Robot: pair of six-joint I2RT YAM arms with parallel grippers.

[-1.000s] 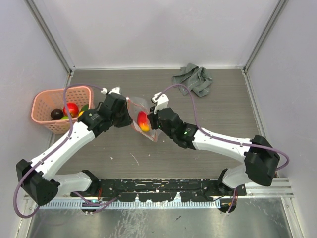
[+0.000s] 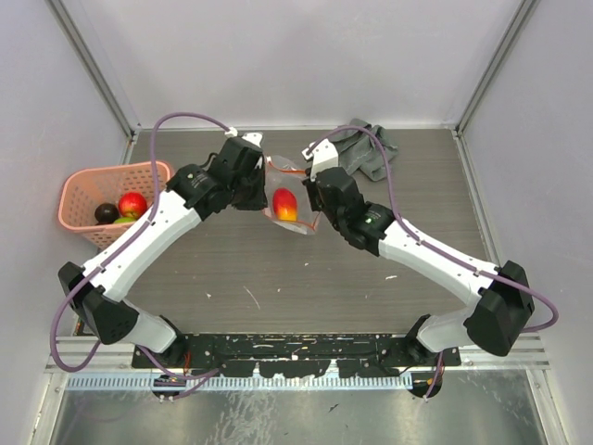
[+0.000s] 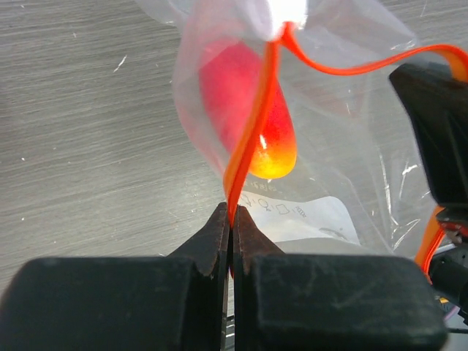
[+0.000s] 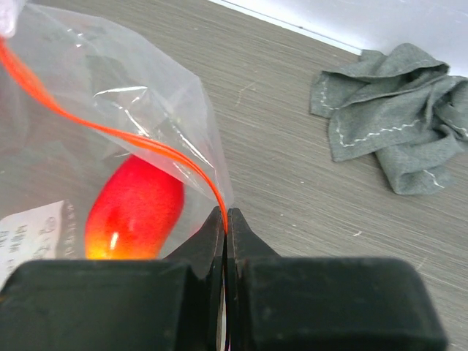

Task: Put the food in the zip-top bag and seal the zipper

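Observation:
The clear zip top bag (image 2: 307,223) with an orange zipper edge hangs between my two grippers, its mouth spread part open. Inside it lies a red and yellow food piece (image 2: 285,205), seen through the plastic in both wrist views. My left gripper is shut on one side of the bag's orange edge. On the opposite side, my right gripper is shut on the orange edge. Part of the right gripper's black finger (image 3: 431,124) shows beyond the bag in the left wrist view.
At the left of the table stands a peach-coloured basket (image 2: 82,190) holding a red apple (image 2: 132,204), a dark round fruit (image 2: 107,213) and other produce. A grey cloth (image 2: 364,151) lies crumpled at the back right. The front of the table is clear.
Both grippers have moved to the right with the bag between them.

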